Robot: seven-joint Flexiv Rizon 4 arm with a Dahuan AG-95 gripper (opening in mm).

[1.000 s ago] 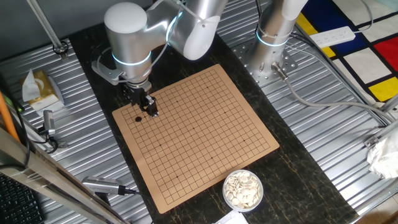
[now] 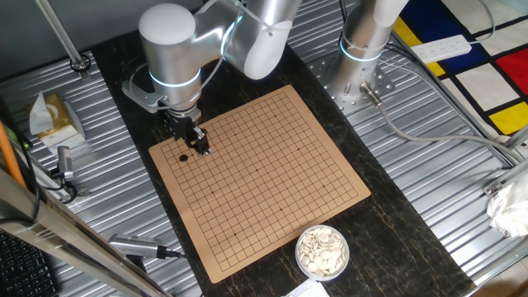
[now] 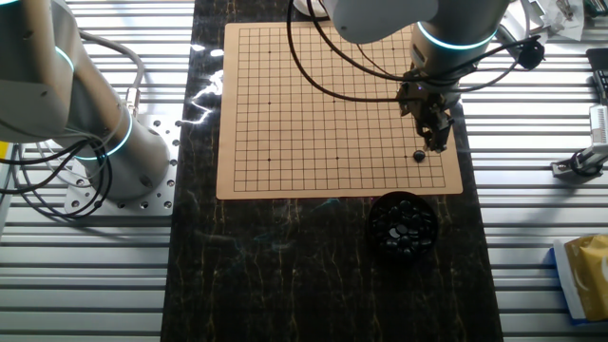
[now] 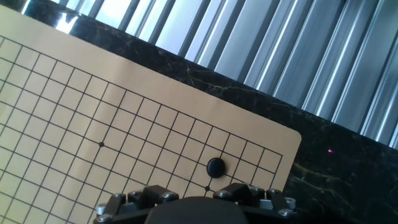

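A single black stone (image 4: pixel 216 167) lies flat on the wooden grid board (image 4: pixel 134 118), near one corner and close to a marked star point. From the first exterior view, the same stone (image 2: pixel 183 157) shows at the board's left corner. My gripper (image 2: pixel 204 149) hangs low over the board just right of it, apart from the stone. The second exterior view has the gripper (image 3: pixel 437 142) pointing down beside the stone (image 3: pixel 419 156). Dark finger links (image 4: pixel 155 195) reach into the wrist view's bottom edge; their tips are hidden, so how far the gripper's fingers stand apart and anything between them cannot be made out.
A bowl of white stones (image 2: pixel 322 252) stands off one board edge. A black bowl of black stones (image 3: pixel 403 226) sits near the opposite edge. The rest of the board is bare. A tissue box (image 2: pixel 56 121) stands off the dark table (image 2: pixel 396 227), to the left.
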